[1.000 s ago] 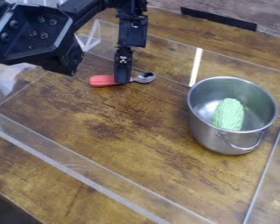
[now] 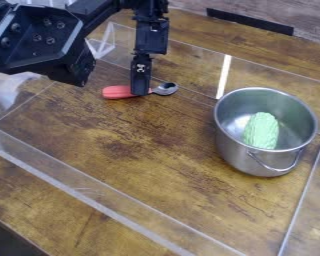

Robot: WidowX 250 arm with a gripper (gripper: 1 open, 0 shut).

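Observation:
My gripper (image 2: 141,80) points down at the upper middle, its fingertips low over a utensil with a red handle (image 2: 119,92) and a rounded metal head (image 2: 166,88) lying on the table. The fingers look open around or just above it; whether they touch it I cannot tell. A steel pot (image 2: 235,153) on the right holds a pale green ribbed object (image 2: 260,130).
The wooden table (image 2: 123,160) is clear in the middle and front. Clear plastic edging runs along the left, front and right sides, and a white strip (image 2: 224,75) lies above the pot.

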